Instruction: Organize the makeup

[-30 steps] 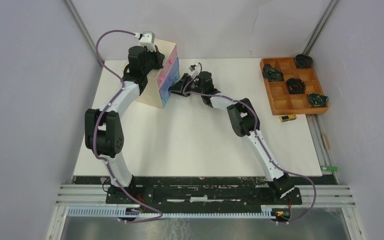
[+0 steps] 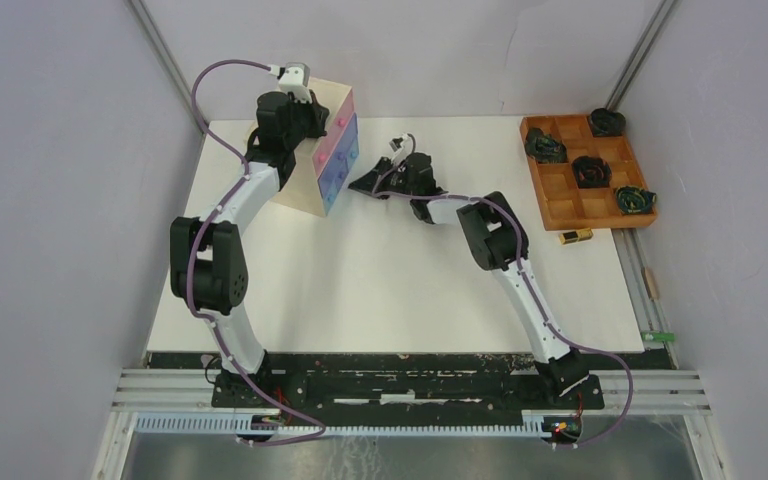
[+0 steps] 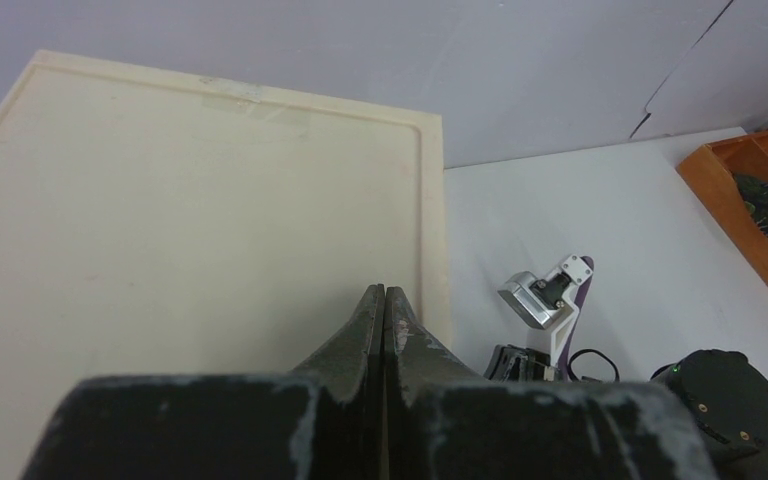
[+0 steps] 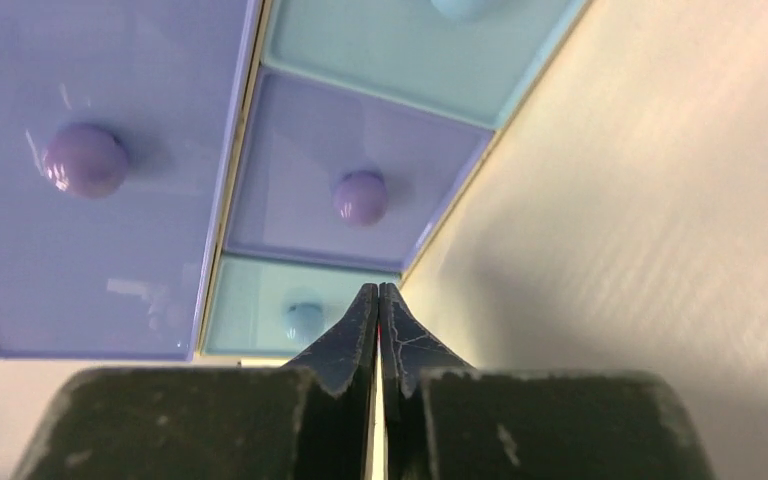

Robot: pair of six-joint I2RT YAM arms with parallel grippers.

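Note:
A cream drawer cabinet (image 2: 300, 190) with pink, lilac and light blue fronts stands at the back left. My left gripper (image 2: 312, 118) is over its top (image 3: 190, 200), shut, with nothing visible between the fingertips. My right gripper (image 2: 358, 186) is low beside the cabinet's front, shut, a little apart from it. In the right wrist view the lilac drawer (image 4: 290, 170) and light blue drawers (image 4: 240, 300), each with a round knob, face it; all shown look closed. Nothing shows between the right fingertips. No makeup item is clearly identifiable.
A wooden compartment tray (image 2: 580, 208) with dark green bundles sits at the back right. A small yellow-and-black object (image 2: 575, 236) lies just in front of it. The middle and front of the white table are clear, apart from the arms.
My right gripper has drawn back to the right, away from the cabinet's front. The left arm has not visibly moved.

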